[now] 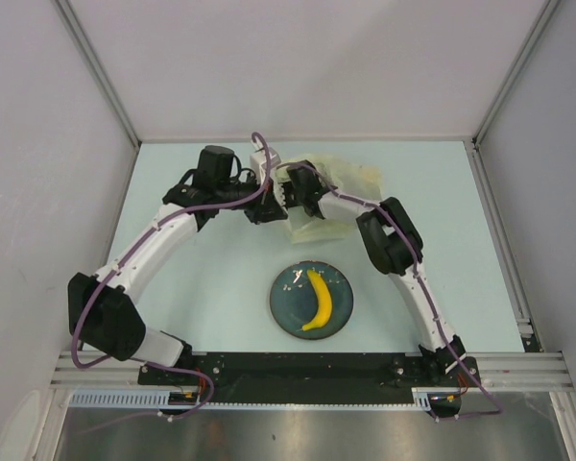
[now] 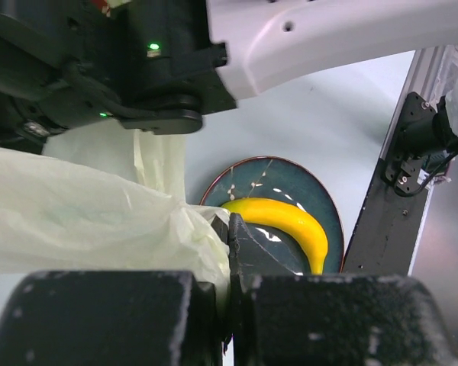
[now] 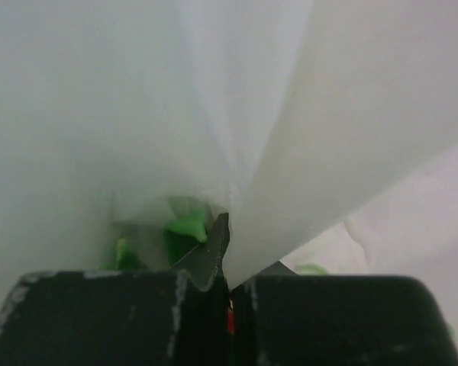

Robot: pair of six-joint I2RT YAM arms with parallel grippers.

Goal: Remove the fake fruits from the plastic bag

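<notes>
The whitish plastic bag [image 1: 324, 229] lies at the back of the table. At its left side my left gripper is shut, and gathered bag film runs in between its fingertips. My right gripper is also shut, up against the bag. Film folds converge at its fingers and cover part of them; whether any is pinched cannot be seen. Green leaf tips show dimly behind the film in the right wrist view, mostly hidden. A yellow banana [image 1: 321, 300] rests on the dark round plate [image 1: 290, 305] in front of the bag.
Both arms reach over the back of the table and come close together at the bag. Bare pale blue-green table [image 1: 211, 288] lies left of the plate, with more room on the right. A dark rail [image 1: 307, 367] runs along the front edge.
</notes>
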